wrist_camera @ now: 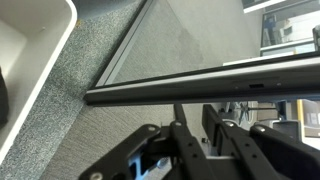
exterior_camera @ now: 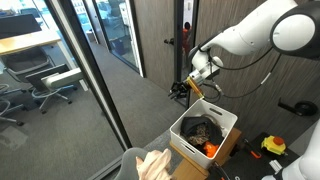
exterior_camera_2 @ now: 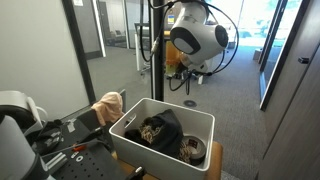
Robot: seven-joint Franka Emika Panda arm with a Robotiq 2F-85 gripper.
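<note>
My gripper (exterior_camera: 178, 92) hangs in the air above and beyond the white bin (exterior_camera: 182, 138), apart from it. In the wrist view the dark gripper shows a gap between its fingertips, and nothing is seen held there. Within the bin (exterior_camera_2: 160, 160) lie a dark cloth (exterior_camera_2: 167, 128), brown coiled pieces (exterior_camera_2: 190, 150) and a round item at the right. Only a wall of the bin (wrist_camera: 52, 62) and a bit of something dark appear at the left of the wrist view.
A tan cloth (exterior_camera: 153, 165) lies near the bin, at the left in the second exterior view. Tools with red and orange handles (exterior_camera: 273, 145) sit on the dark surface to the right. A dark upright post (exterior_camera_2: 158, 60) stands behind the bin, close to the arm.
</note>
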